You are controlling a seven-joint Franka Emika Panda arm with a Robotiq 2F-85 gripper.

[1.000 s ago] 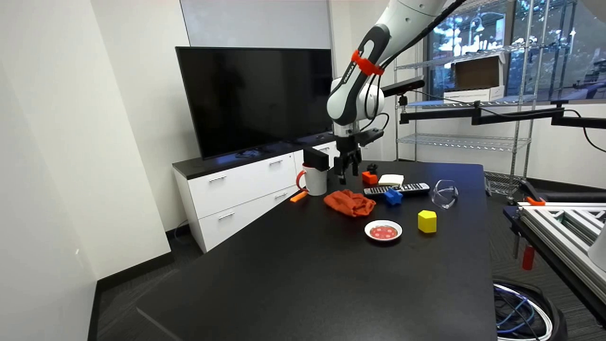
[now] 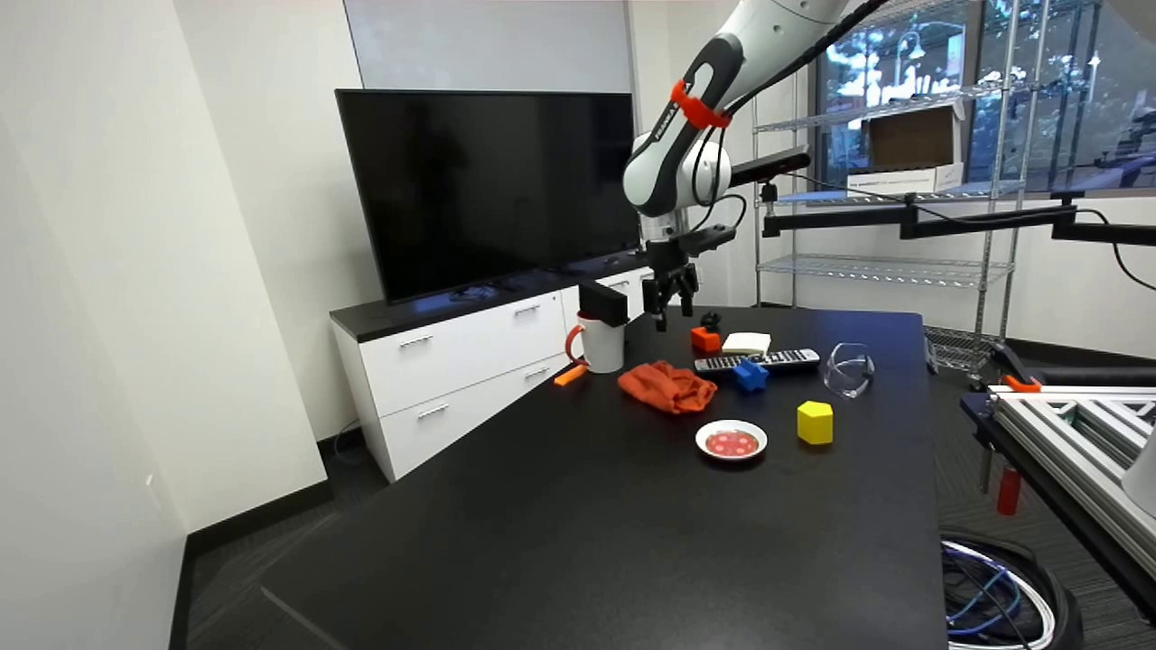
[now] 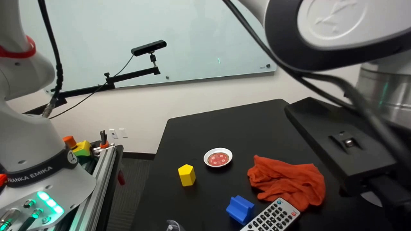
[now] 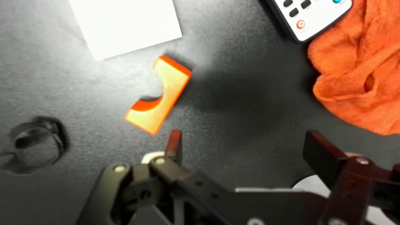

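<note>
My gripper (image 2: 673,316) hangs over the far end of the black table, between the mug and the orange block. In the wrist view its fingers (image 4: 174,148) stand wide apart, open, with only bare tabletop between them. An orange arch-shaped block (image 4: 168,88) lies ahead of the left finger, apart from it. A white mug (image 2: 602,345) with a red handle stands beside the gripper, a black block (image 2: 603,303) at its top; whether that is inside or behind cannot be told. An orange cloth (image 4: 360,86) lies crumpled on the right.
Around the cloth are a remote (image 3: 271,217), a blue block (image 3: 240,209), a white square (image 2: 747,343) and clear glasses (image 2: 848,370). Nearer are a yellow block (image 2: 815,422) and a small dish (image 2: 731,455). A dark ring-like item (image 4: 35,142) lies left. The table's front is clear.
My gripper has risen a little and shifted slightly right in exterior view 1. The objects on the table have not moved.
</note>
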